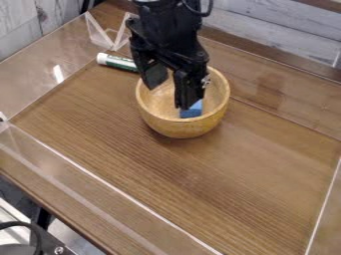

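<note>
My gripper hangs over a round yellow bowl at the top middle of the camera view, its open, dark fingers reaching down to the bowl. A blue object lies in the bowl, partly hidden by the gripper. Whether the fingers touch it is unclear.
A white-and-green cylindrical object lies left of the bowl at the back. The wooden table is clear in front and to the right. A white wall edges the back left.
</note>
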